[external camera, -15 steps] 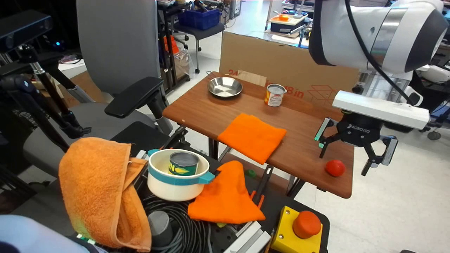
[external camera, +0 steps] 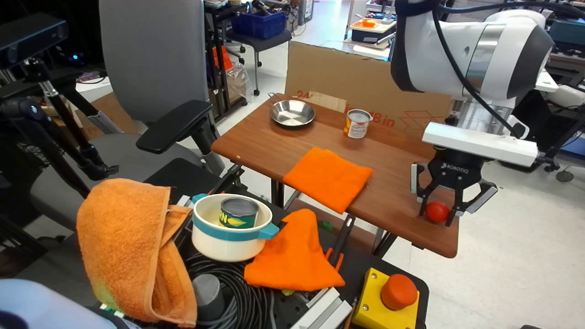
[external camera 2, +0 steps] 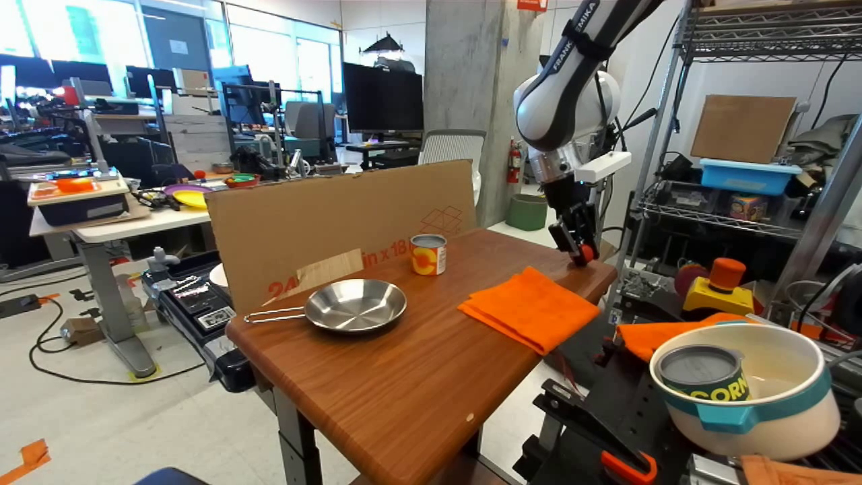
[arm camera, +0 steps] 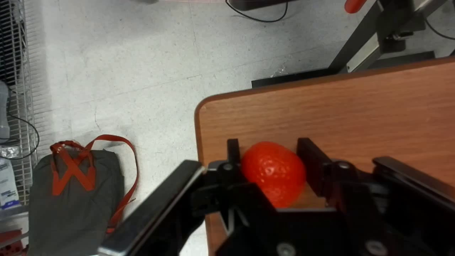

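Note:
A round red object, tomato-like (external camera: 437, 212), is at the table's right end in exterior view 1, close to the edge. My gripper is shut on it, one finger at either side, as the wrist view shows. In exterior view 2 the gripper's black fingers partly hide the red object (external camera 2: 585, 254). It appears to be at tabletop height; whether it still touches the wood cannot be told.
On the table (external camera 2: 388, 420) are an orange cloth (external camera: 329, 178), a can (external camera: 357, 124) and a metal pan (external camera: 293, 113). Cardboard (external camera 2: 347, 218) walls off the far side. A cream pot (external camera: 230, 241) holding another can stands on the black cart beside the table.
The gripper was open above the red object, with its fingers wide apart. It has come down and a little left, and its fingers have closed around the object.

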